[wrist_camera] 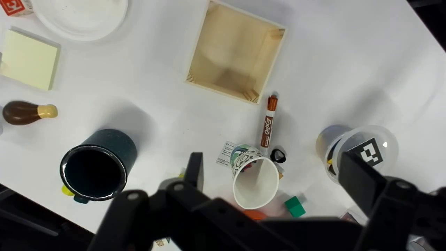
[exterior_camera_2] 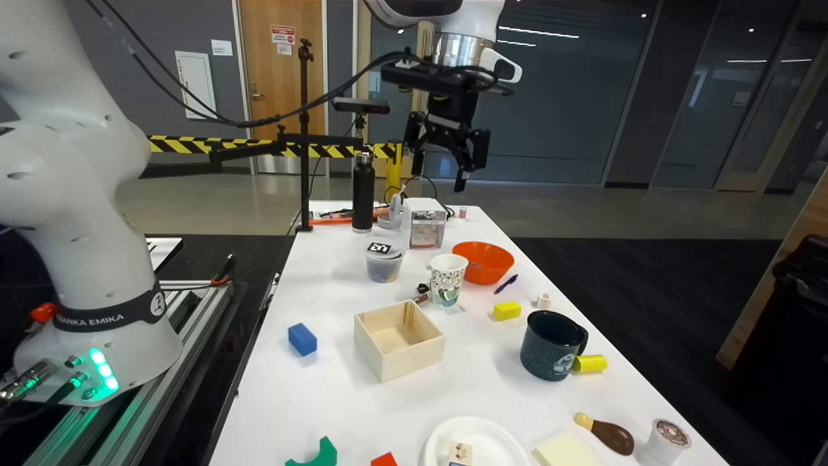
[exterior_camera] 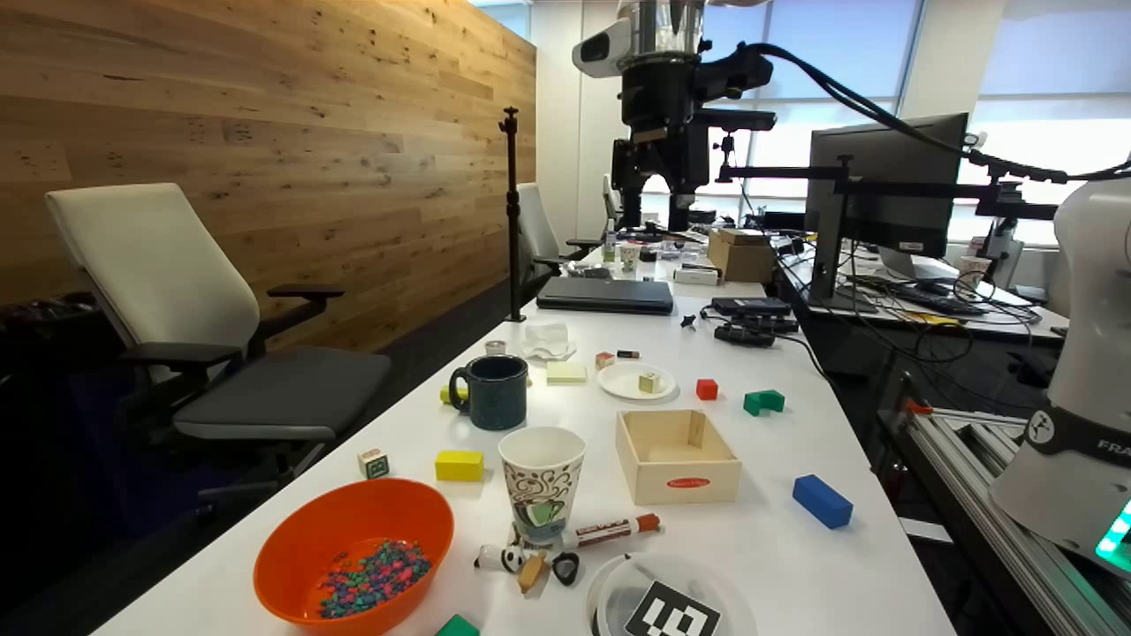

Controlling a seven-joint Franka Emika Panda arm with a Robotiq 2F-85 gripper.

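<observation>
High over the table my gripper (exterior_camera: 659,223) hangs open, its fingers wide apart and nothing between them. In the wrist view a patterned paper cup (wrist_camera: 255,184) lies beneath the gap, with some coloured bits inside. The cup (exterior_camera: 542,482) stands upright. Close by are an orange-capped marker (wrist_camera: 268,121) and a small black ring (wrist_camera: 278,155). An open wooden box (wrist_camera: 234,52) sits beyond the marker, empty. An orange bowl (exterior_camera: 355,556) holds many small coloured pieces. A dark mug (wrist_camera: 98,165) stands to the left; its inside is too dark to tell.
A lidded clear tub (exterior_camera_2: 384,264) stands beside the cup. Blue (exterior_camera_2: 303,339) and yellow (exterior_camera_2: 506,310) blocks lie on either side of the box. A white plate (exterior_camera: 606,378) carries a small cube. A black bottle (exterior_camera_2: 362,190) rises at the table's far end. Scattered objects surround the box.
</observation>
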